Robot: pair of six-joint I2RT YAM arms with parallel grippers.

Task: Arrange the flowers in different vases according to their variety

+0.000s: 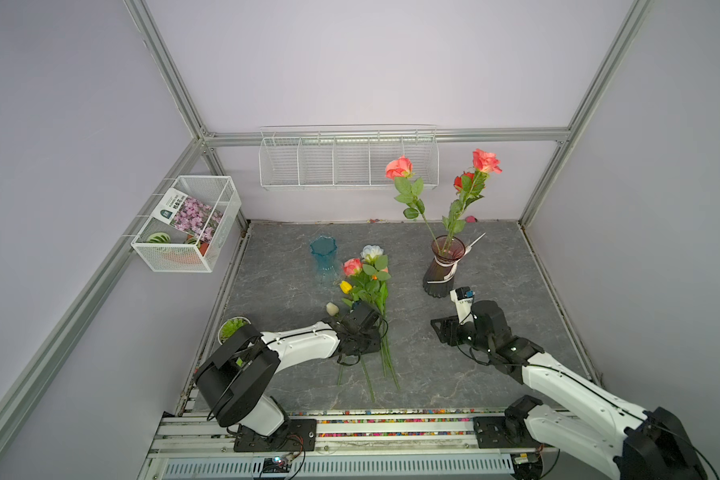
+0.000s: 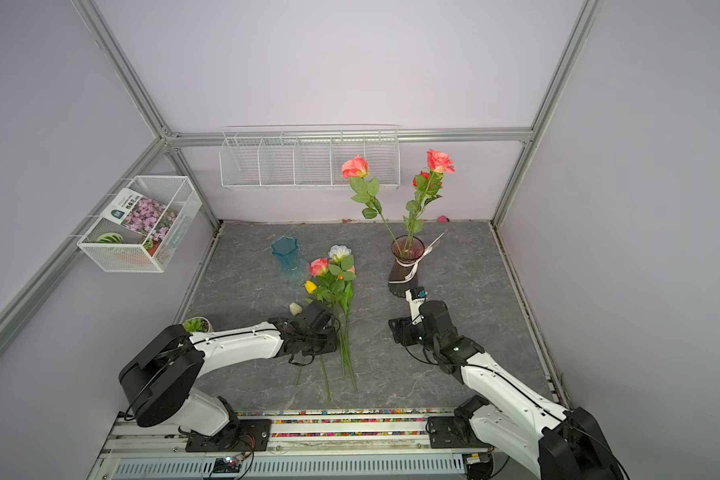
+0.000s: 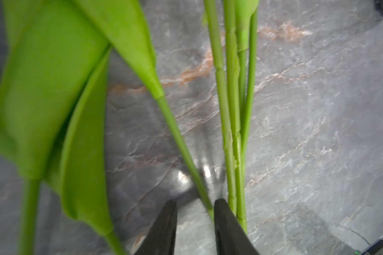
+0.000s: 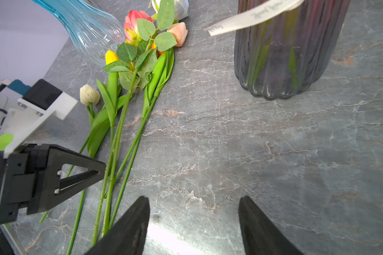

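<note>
Loose flowers lie mid-table: a pink rose [image 1: 352,267], a white bloom [image 1: 371,253], a yellow tulip [image 1: 345,286] and a white tulip [image 4: 89,94]. My left gripper is low over their stems [image 3: 232,144], part open, fingertips at a green stem; whether it is between them is unclear. A dark ribboned vase [image 1: 438,280] holds roses [image 1: 486,161] at the back right; a blue glass vase [image 1: 323,253] stands back left. My right gripper is open over bare table in front of the dark vase.
A potted succulent [image 2: 195,325] sits at the left edge, partly hidden by my left arm. A wire basket [image 1: 152,256] hangs on the left wall, an empty rack [image 1: 312,160] on the back wall. The table's right side is mostly clear.
</note>
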